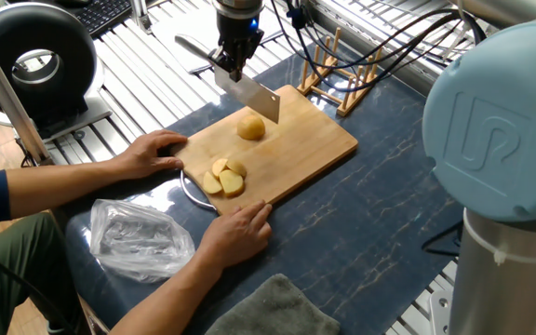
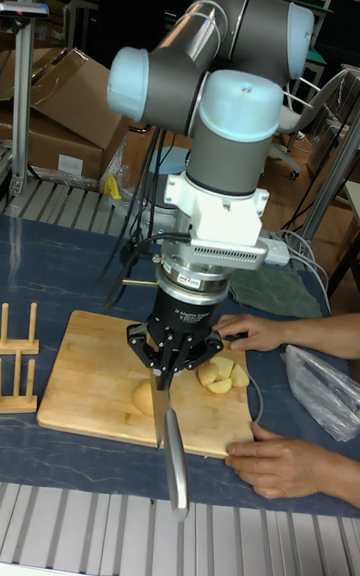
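Note:
My gripper (image 1: pixel 236 73) is shut on a knife (image 1: pixel 252 95) with a broad metal blade; its grey handle (image 2: pixel 178 475) points away from the blade in exterior view 3. The blade hangs tilted over the wooden cutting board (image 1: pixel 310 140). A rounded potato piece (image 1: pixel 250 127) lies on the board close to the blade; in exterior view 3 the potato (image 2: pixel 143 398) is partly hidden by knife and gripper. Whether the blade touches it, I cannot tell. Several cut potato pieces (image 1: pixel 231 182) lie together near the board's handle end.
A person's hands (image 1: pixel 239 234) rest at the board's edges on the handle side. A wooden rack (image 1: pixel 342 79) stands behind the board. A clear plastic bag (image 1: pixel 138 239) and a grey-green cloth (image 1: pixel 275 309) lie on the dark table.

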